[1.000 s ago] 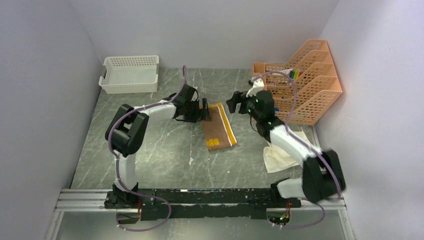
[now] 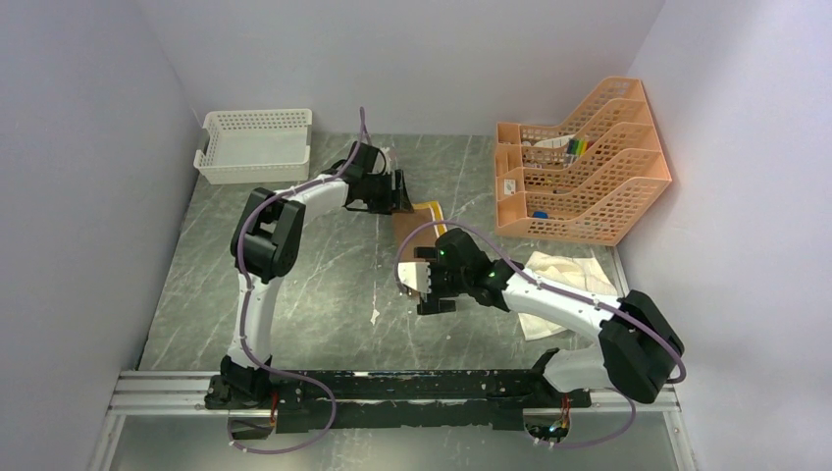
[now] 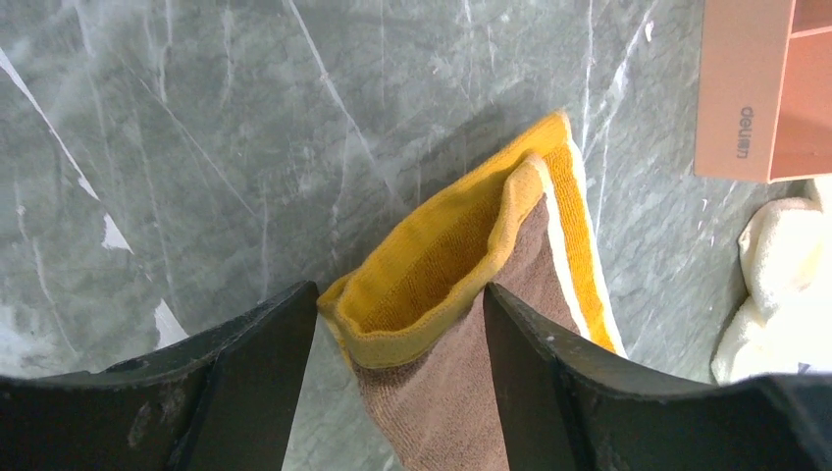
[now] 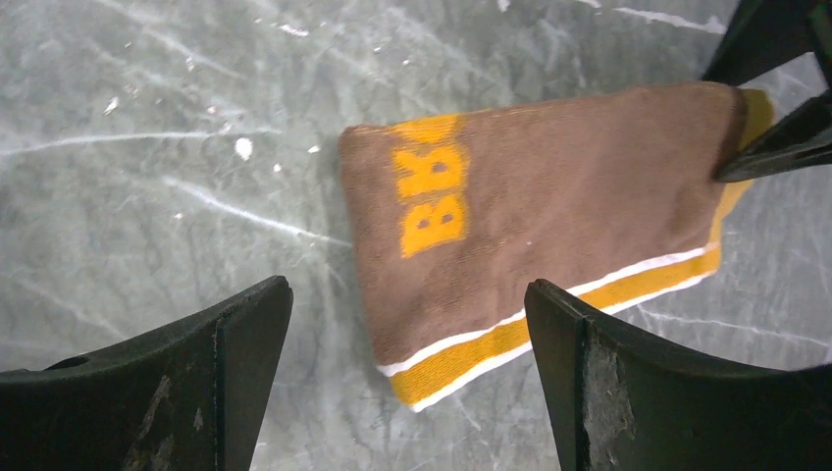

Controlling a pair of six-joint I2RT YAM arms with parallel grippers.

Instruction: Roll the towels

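Note:
A brown towel [image 2: 414, 224] with yellow-and-white edges lies folded in the middle of the table. At its far left corner, my left gripper is shut on a pinched bit of the cloth, which bulges up with its yellow hem between the fingers. Over the near end of the towel hangs my right gripper, fingers apart and no cloth between them. Yellow letters mark that end in the right wrist view, where the left gripper's dark fingers [image 4: 785, 147] also show. From above, my right hand covers the towel's near part.
An empty white basket [image 2: 257, 147] stands at the back left. An orange rack [image 2: 579, 226] with several small items is at the back right, and white towels [image 2: 574, 278] lie near the right edge, partly behind the right arm. Bare table stretches to the left.
My right arm has swung left and nearer, from beside the rack to over the towel's near end. The left gripper has shifted slightly back and drawn up the held cloth.

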